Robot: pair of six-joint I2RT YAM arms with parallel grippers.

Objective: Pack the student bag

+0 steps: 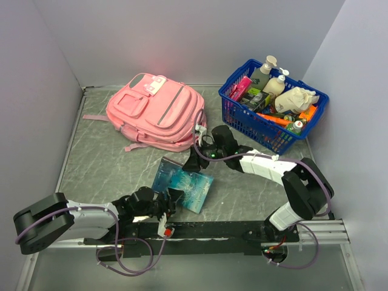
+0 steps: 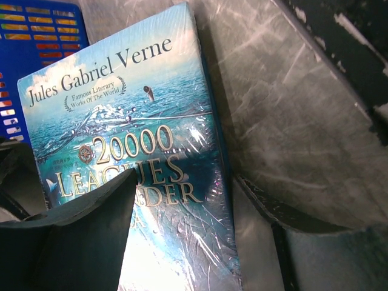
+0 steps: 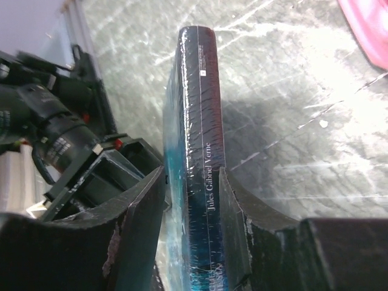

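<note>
A shrink-wrapped blue paperback [image 1: 195, 193], 20000 Leagues Under the Sea, sits between my two grippers in front of the pink backpack [image 1: 159, 111]. My right gripper has its fingers on both sides of the spine end, close against it, and the book moves with it. At the near left, my left gripper is part open. One of its fingers lies across the front cover [image 2: 151, 115], the other runs along the book's long edge; whether both press on it does not show. The backpack lies on the floor, its front pocket facing up.
A blue basket [image 1: 251, 124] at the back right is full of bottles, boxes and a white cloth-like bundle. Bare grey floor [image 1: 91, 163] shows to the left, and more lies right of the book under the right arm.
</note>
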